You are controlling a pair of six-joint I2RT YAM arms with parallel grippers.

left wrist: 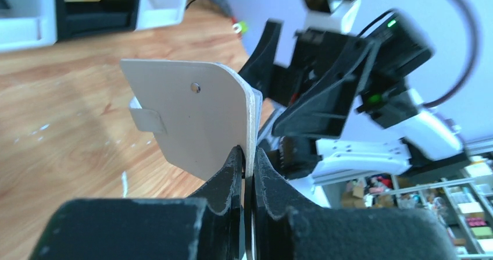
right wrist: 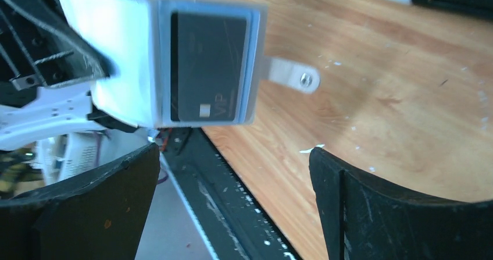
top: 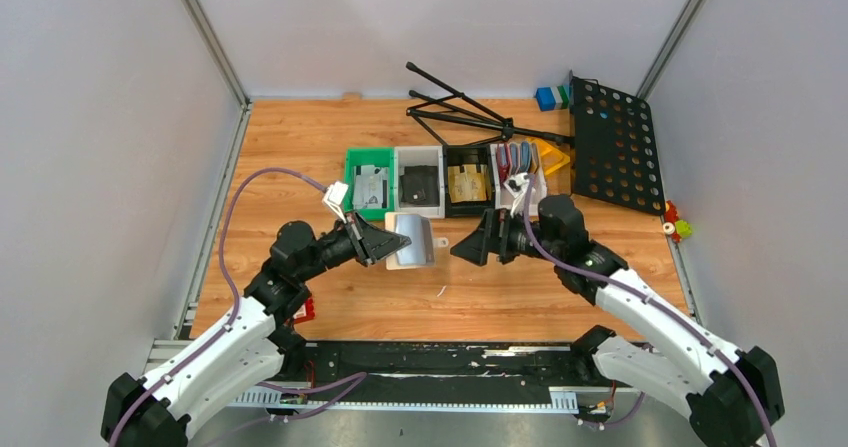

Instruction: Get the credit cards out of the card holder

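Observation:
A pale card holder [top: 415, 240] is held above the table by my left gripper [top: 392, 248], which is shut on its folded edge. In the left wrist view, the cover of the holder [left wrist: 186, 103] stands up from between the fingers. The right wrist view shows the inside of the holder [right wrist: 254, 68], with a dark card [right wrist: 209, 68] behind a clear sleeve and a snap strap [right wrist: 290, 74] sticking out. To the right of the holder, my right gripper [top: 468, 252] is open and empty, apart from it.
At the back stand a green bin [top: 370, 214], a white bin [top: 420, 213] with a dark item inside, a black bin [top: 468, 209] and a white bin of tools. Behind them is a black folding stand [top: 480, 120]. The front middle of the table is clear.

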